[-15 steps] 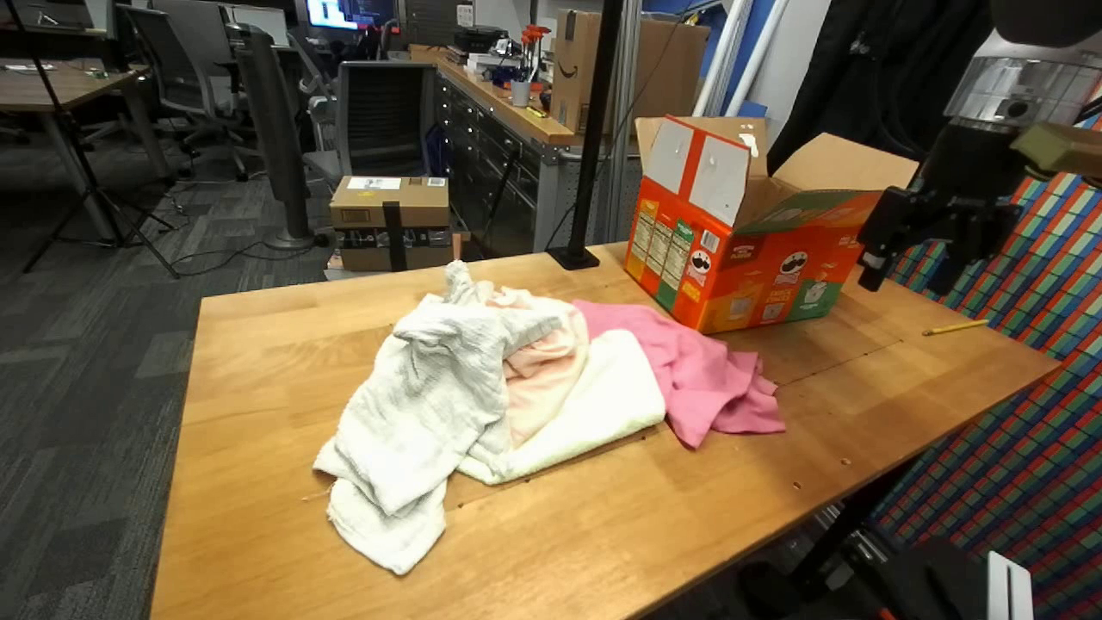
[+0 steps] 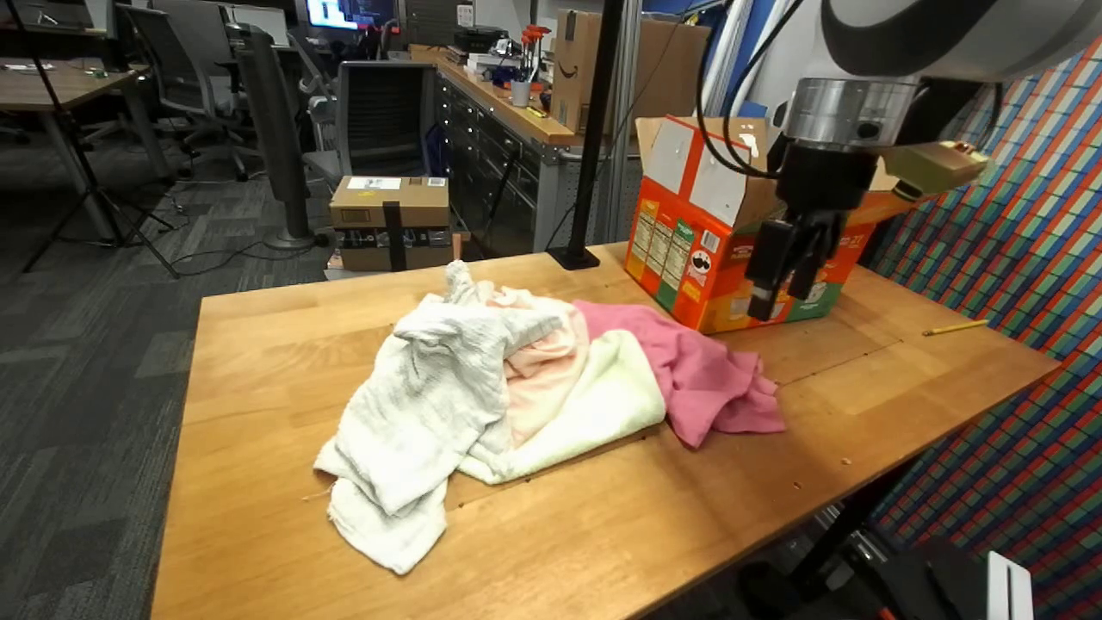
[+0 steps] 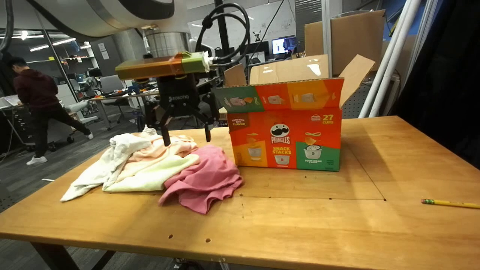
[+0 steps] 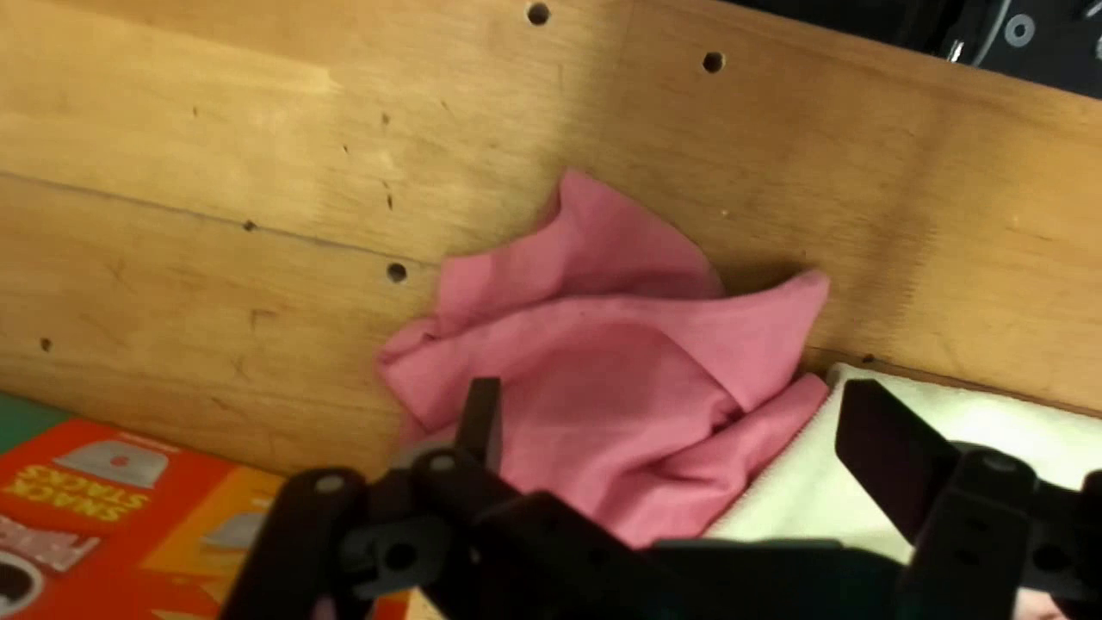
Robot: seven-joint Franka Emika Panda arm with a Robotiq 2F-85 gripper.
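Several cloths lie crumpled together on the wooden table (image 2: 248, 413). At one end is a pink cloth (image 3: 204, 177), overlapped by a pale yellow-green cloth (image 2: 589, 413). Beyond that come a peach cloth (image 2: 542, 377) and a white cloth (image 2: 424, 413) at the left end. My gripper hangs above the pile, open and empty. Between its fingers in the wrist view shows the pink cloth (image 4: 609, 382), well below them and not touched. In exterior view 2 the gripper (image 3: 186, 137) appears over the cloths, pointing down.
An open orange Pringles box (image 3: 285, 135) with raised flaps stands on the table close beside the pink cloth. A yellow pencil (image 3: 450, 204) lies toward the table's other end. A black post (image 2: 589, 155) rises at the back edge. The table's front area is bare.
My gripper has moved left in exterior view 1, from the far right to in front of the Pringles box. The cloths, box and pencil have stayed put.
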